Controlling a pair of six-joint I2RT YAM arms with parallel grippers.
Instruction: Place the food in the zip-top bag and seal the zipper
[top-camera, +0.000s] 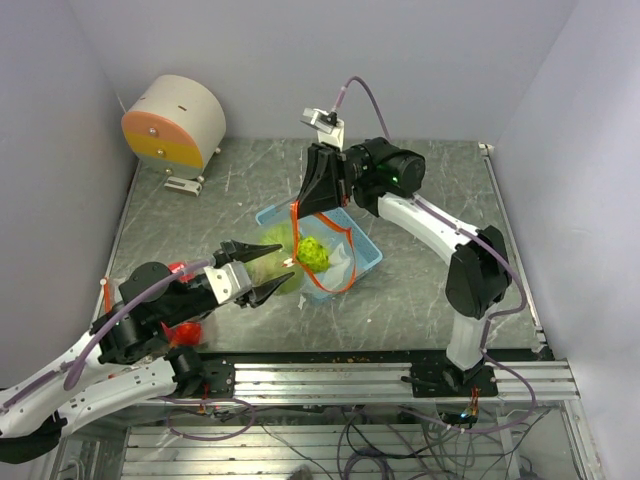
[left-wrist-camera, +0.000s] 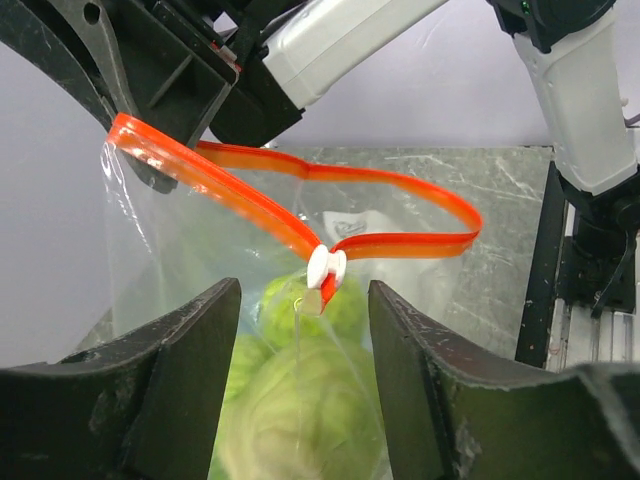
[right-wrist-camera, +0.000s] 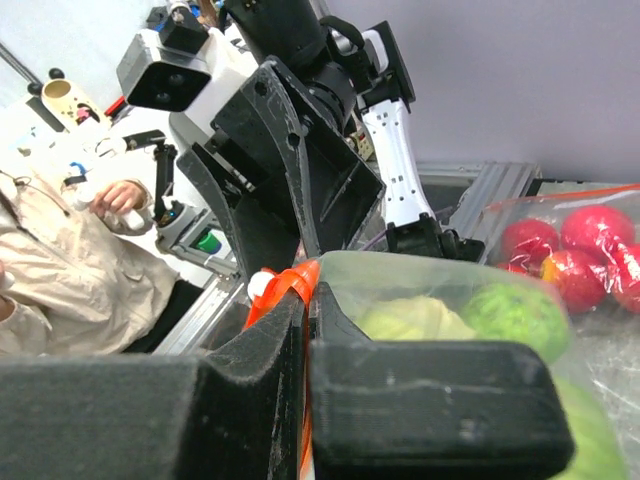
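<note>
A clear zip top bag with an orange zipper rim (top-camera: 346, 281) hangs from my right gripper (top-camera: 297, 212), which is shut on one end of that rim. Green food (left-wrist-camera: 300, 410) fills the lower part of the bag, and its mouth gapes in a loop. In the left wrist view the white slider (left-wrist-camera: 326, 267) sits on the orange strip, between the fingers of my left gripper but touching neither. That gripper is partly open. In the right wrist view the orange end (right-wrist-camera: 290, 284) is pinched between the right fingertips.
A light blue basket (top-camera: 368, 258) stands under and behind the bag. Another bag of red food lies at the left, partly beneath the left arm. A drum-shaped box (top-camera: 175, 120) is at the back left. The table to the right is clear.
</note>
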